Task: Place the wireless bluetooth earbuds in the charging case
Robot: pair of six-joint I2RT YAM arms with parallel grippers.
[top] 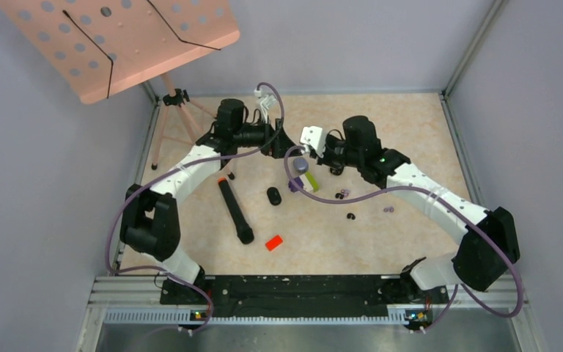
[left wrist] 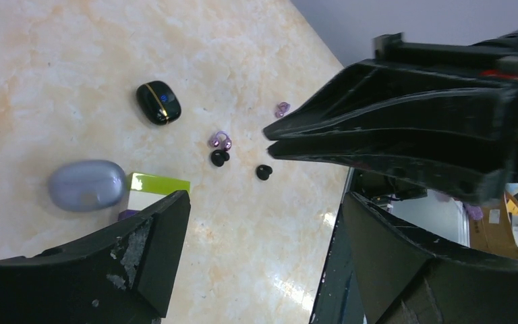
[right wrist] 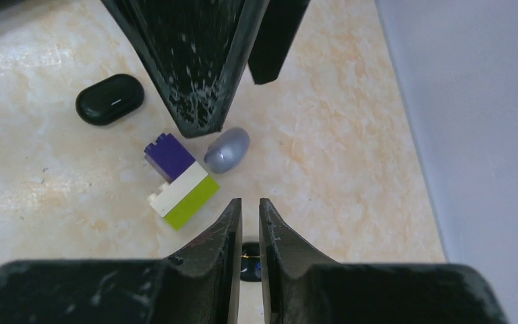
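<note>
A glossy black charging case [left wrist: 158, 102] with a gold line lies on the table in the left wrist view. Between the fingers in the right wrist view, part of this black case [right wrist: 251, 263] shows beyond them. Small black earbuds [left wrist: 220, 157] and purple earbuds [left wrist: 221, 140] lie loose nearby, with more black earbuds [left wrist: 264, 171] farther right. My left gripper is open above the table, empty. My right gripper is nearly closed, a narrow gap between its tips and nothing visibly held there. In the left wrist view its fingers [left wrist: 351, 121] reach in from the right.
A rounded grey-blue case [left wrist: 88, 185] sits beside the white-green block [right wrist: 185, 194] and purple block [right wrist: 169, 156]. A black mouse-like object [top: 274, 196], microphone [top: 236, 213] and red block [top: 274, 243] lie left of centre. The two grippers are close together. Far table is clear except for a pink stand at the left.
</note>
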